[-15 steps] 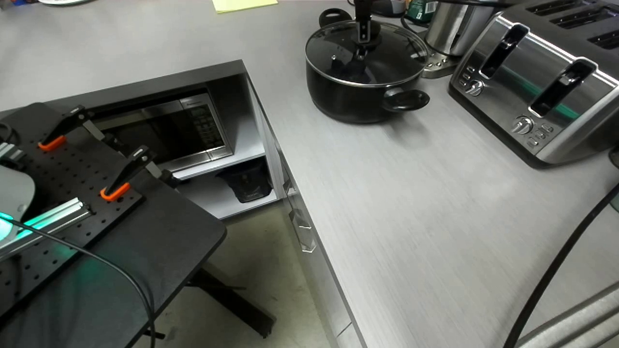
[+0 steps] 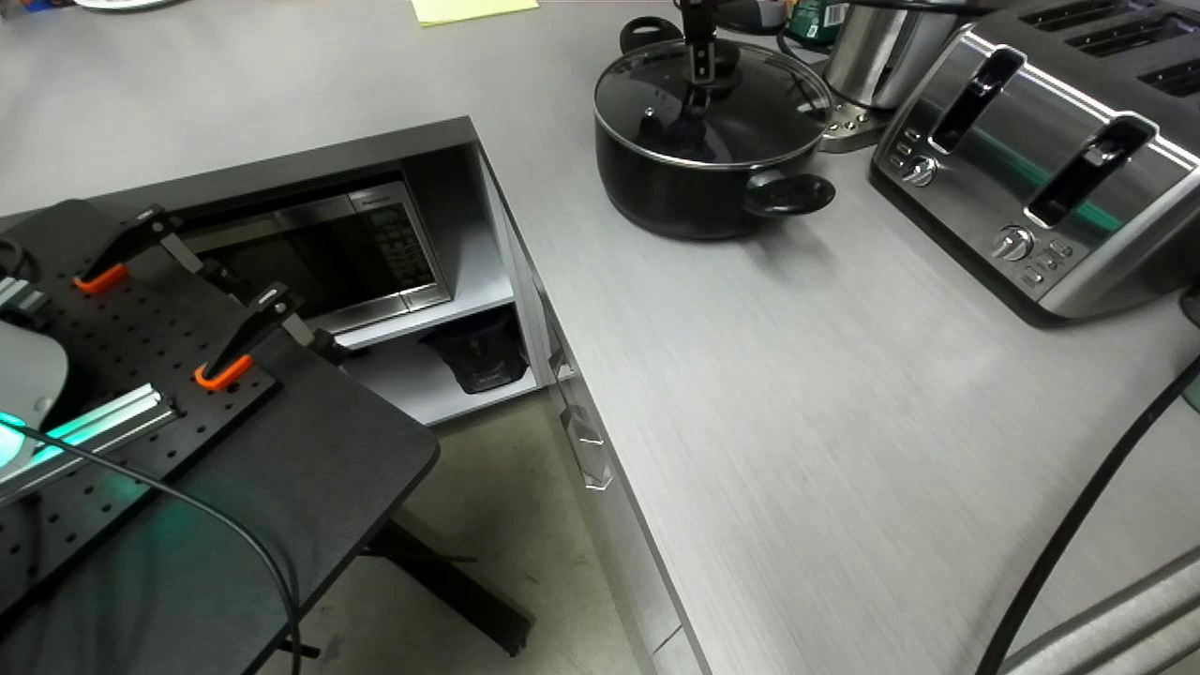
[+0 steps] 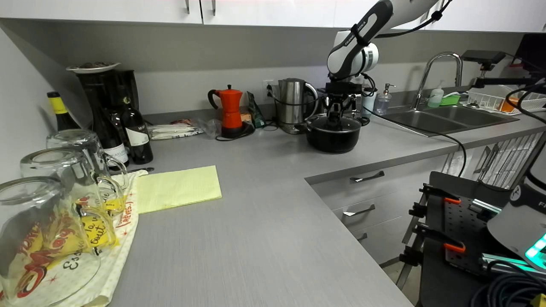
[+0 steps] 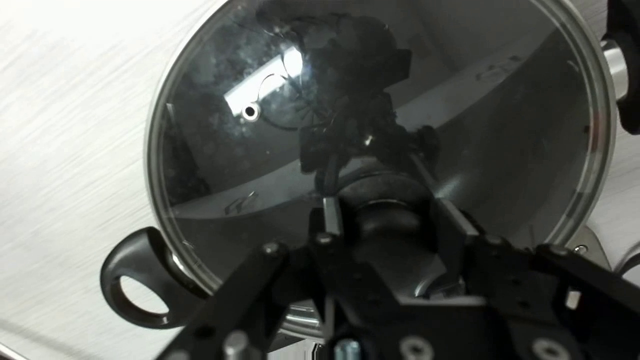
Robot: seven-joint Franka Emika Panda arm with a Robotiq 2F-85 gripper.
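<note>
A black pot [image 2: 692, 197] stands on the counter with its glass lid [image 4: 240, 162] seated on the rim. My gripper points down over the lid's middle. The black lid knob [image 4: 390, 219] sits between its parted fingers, one on each side. The fingers are partly open, and a narrow dark gap shows beside the knob; contact is hard to make out. In exterior view 2 the gripper [image 3: 335, 113] reaches down to the lid, its tips blending into the dark knob.
A steel toaster [image 2: 1046, 169] stands right of the pot, and a kettle [image 3: 295, 105] is close beside it. A red moka pot [image 3: 231, 110] lies farther left. Glass mugs [image 3: 46, 220] and a yellow cloth [image 3: 176, 189] occupy the counter's left side. The front counter is clear.
My gripper sits about where it was in exterior view 1. The pot and lid have shifted very slightly to the right.
</note>
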